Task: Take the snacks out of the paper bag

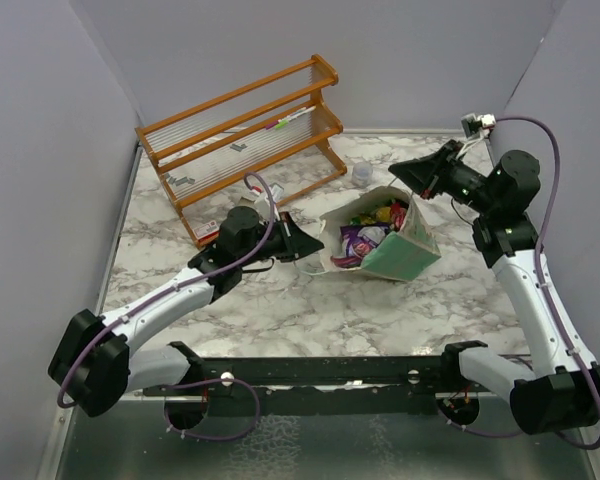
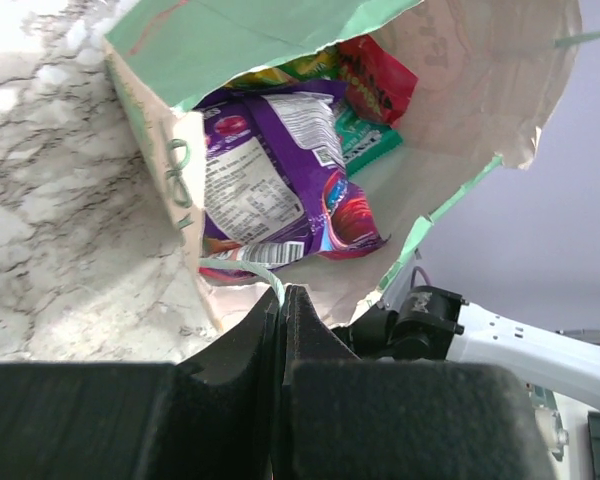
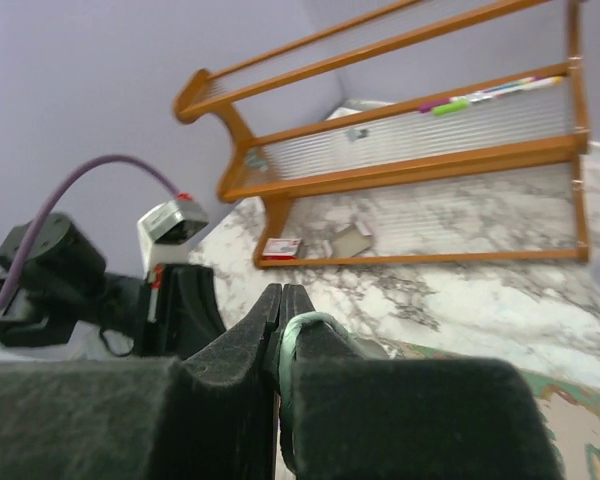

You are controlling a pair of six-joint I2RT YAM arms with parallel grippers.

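A pale green paper bag (image 1: 405,257) lies on its side with its mouth toward my left arm. Inside, in the left wrist view, a purple snack bag (image 2: 250,190) is nearest the mouth. Behind it lie a red packet (image 2: 376,78), a teal packet (image 2: 365,140) and partly hidden yellow-green ones. My left gripper is shut on a thin pale handle cord (image 2: 264,272) at the bag's lower edge. Above the bag's upper side, my right gripper is shut on another pale green handle cord (image 3: 293,335), which curves down over its finger.
A wooden rack (image 1: 250,165) stands at the back left, with small boxes and pens around it. A clear round container (image 1: 362,174) sits behind the bag. Bare marble table (image 1: 270,325) stretches in front of the bag.
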